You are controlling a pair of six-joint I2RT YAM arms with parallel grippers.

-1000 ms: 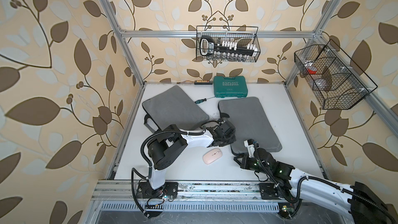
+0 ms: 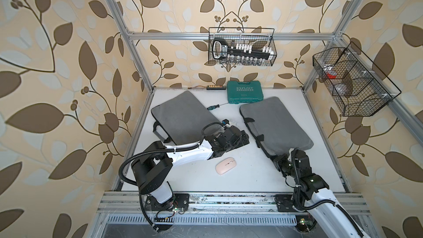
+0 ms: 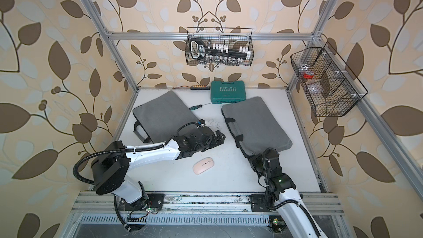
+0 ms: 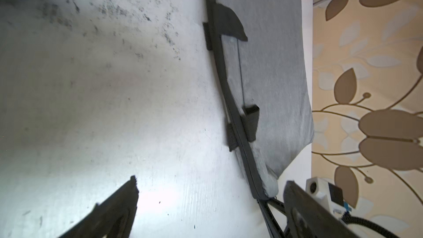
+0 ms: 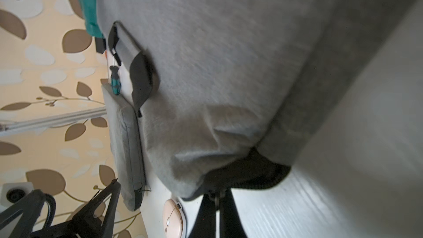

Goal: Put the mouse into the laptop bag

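The pale pink mouse (image 2: 226,165) lies on the white table between the arms, also visible in the right wrist view (image 5: 171,218). A grey laptop bag (image 2: 275,123) lies on the right, its dark edge with straps facing left. My right gripper is shut at that bag's near left corner, where a small part, apparently a zipper pull, sits between its fingertips; the fabric there is lifted and creased. My left gripper stands open above the table, left of the bag, with nothing between its fingers.
A second grey bag (image 2: 185,114) lies at the left, partly behind my left arm. A green case (image 2: 245,91) and a screwdriver (image 2: 213,106) lie at the back. Wire baskets (image 2: 242,48) hang on the walls.
The right bag has shifted right and toward the back with my right gripper at its corner, and the right arm has swung with it. My left arm has drawn back leftward.
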